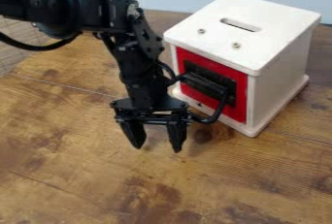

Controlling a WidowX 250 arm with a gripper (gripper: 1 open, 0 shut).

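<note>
My black gripper (155, 134) hangs open in the middle of the camera view, fingertips pointing down just above the wooden table (91, 194), with nothing between them. To its right and slightly behind stands a white wooden box (266, 48) with a slot and two screws on top. Its front has a red panel (242, 108) with a black fitting, with a black bar handle sticking out from it.
The table is clear in front and to the left of the gripper. The box takes up the back right. A pale surface lies beyond the table's far edge at the top.
</note>
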